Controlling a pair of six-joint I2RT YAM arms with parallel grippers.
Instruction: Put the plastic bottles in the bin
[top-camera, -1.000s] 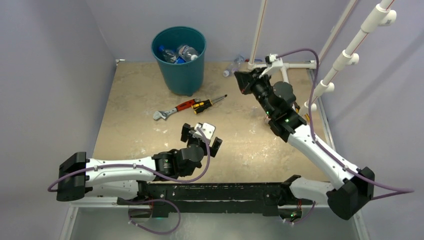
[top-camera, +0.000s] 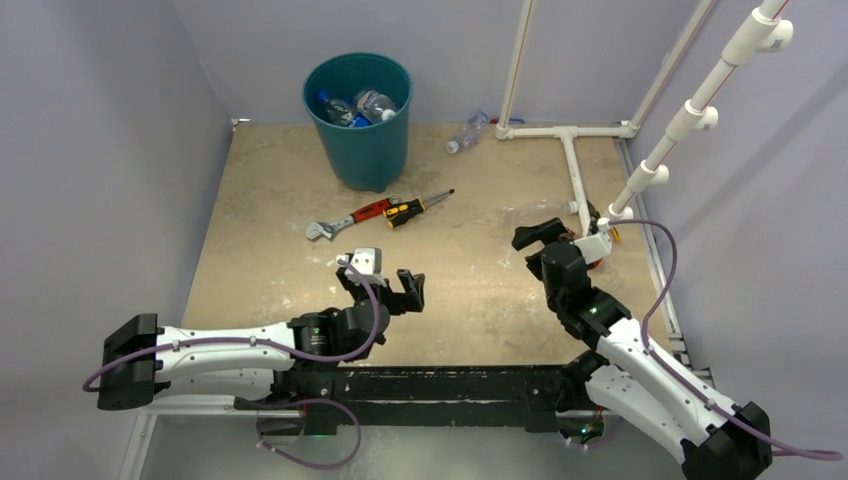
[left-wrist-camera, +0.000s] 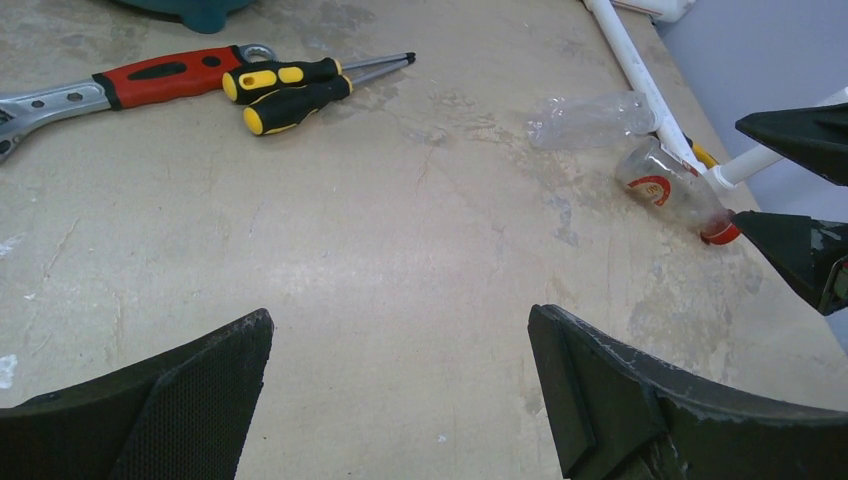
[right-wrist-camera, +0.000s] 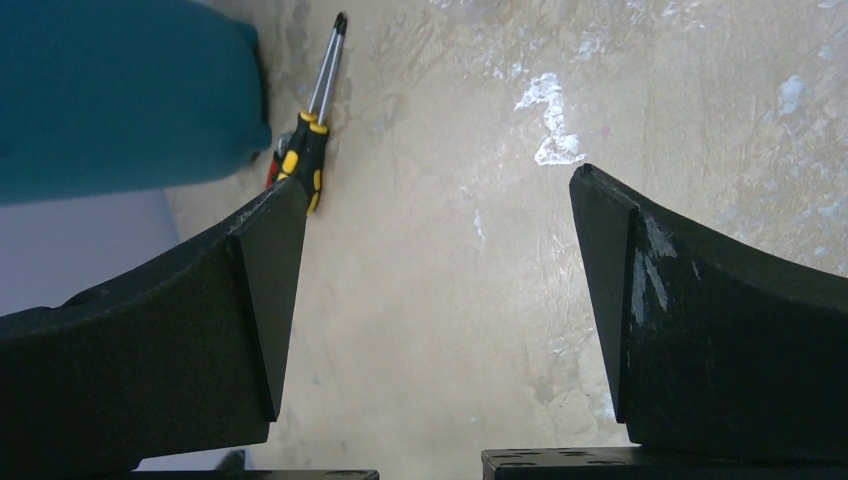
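The teal bin (top-camera: 355, 155) holds several bottles. A bottle (top-camera: 467, 132) lies at the back beside it. On the right side a clear bottle (left-wrist-camera: 585, 120) lies by the pipe, with a red-capped bottle (left-wrist-camera: 665, 185) nearer. My left gripper (top-camera: 388, 290) is open over the bare front-middle surface, empty. My right gripper (top-camera: 530, 250) is open over the right side, near those two bottles, its fingers apart with only bare surface between them.
A wrench (top-camera: 335, 225) and screwdrivers (top-camera: 405, 212) lie in front of the bin. White pipes (top-camera: 575, 175) frame the back right. The front middle and left of the surface are clear.
My right arm has moved down toward the front right, from near the back bottle to the right-side bottles. The left gripper turned and shifted slightly left.
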